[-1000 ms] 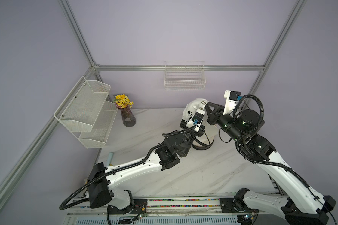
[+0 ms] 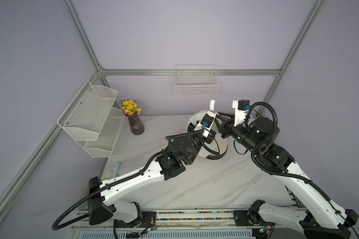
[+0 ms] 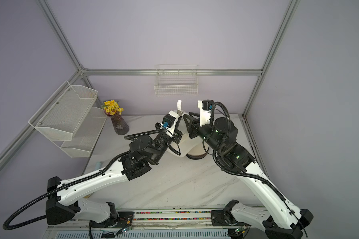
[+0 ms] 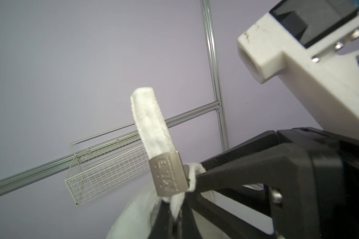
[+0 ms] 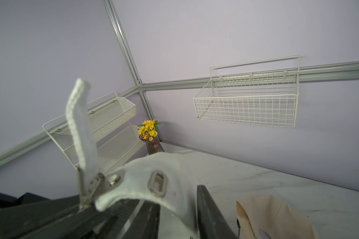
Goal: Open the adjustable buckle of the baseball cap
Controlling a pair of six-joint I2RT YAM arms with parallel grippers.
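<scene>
The white baseball cap hangs between both grippers. Its strap stands upright above a silver buckle, with a slotted metal eyelet on the band behind it. My left gripper is shut below the buckle on the white strap, as the left wrist view shows. My right gripper reaches in from the right, its black fingertips at the side of the buckle, part open; whether the strap is pinched there is unclear.
A vase of yellow flowers stands at the back left. A wire shelf is on the left wall, a wire basket on the back wall. The front of the table is clear but for a small light-blue item at the left.
The left arm and the cap have shifted left, and the strap now stands higher. The right gripper has moved slightly down and left.
</scene>
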